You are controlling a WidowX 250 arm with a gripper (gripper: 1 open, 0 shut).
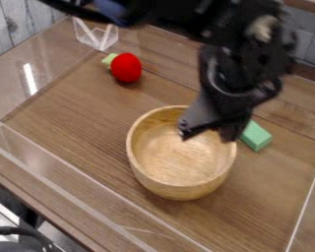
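Note:
My gripper (207, 113) hangs over the back right of a large tan bowl (173, 162), shut, with nothing visible between its dark fingers, though its tip is blurred. The bowl looks empty. A green block (254, 136) lies on the wooden table just right of the bowl, beside the gripper. A red round object (126, 69) sits at the back left, with a small light-green piece (110, 61) behind it.
A clear wire or plastic holder (97, 34) stands at the back left. The left and front right of the table are otherwise bare. A dark cable lies at the lower left edge.

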